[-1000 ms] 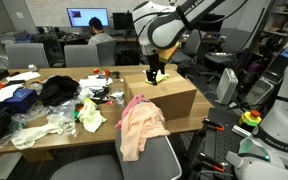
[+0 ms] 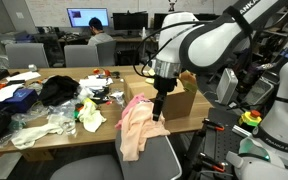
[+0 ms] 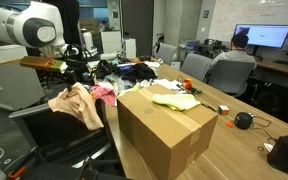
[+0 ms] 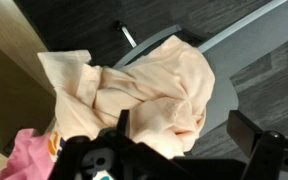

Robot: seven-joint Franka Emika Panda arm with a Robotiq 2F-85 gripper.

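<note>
A peach cloth is draped over the edge of a dark chair, and fills the middle of the wrist view as a crumpled peach cloth. Against it lies a pink cloth, partly cut off at the lower left there. My gripper points down above the peach cloth, its fingers wide apart. No cloth shows gripped between them. From the other side, the peach cloth hangs beside the table edge.
A large cardboard box stands on the table close by, with a yellow cloth on top. Clothes and bags clutter the table's other end. A person sits in the background.
My arm has swung away from above the box and its yellow cloth, coming toward the chair and lower over the peach cloth. The cloths look unmoved.
</note>
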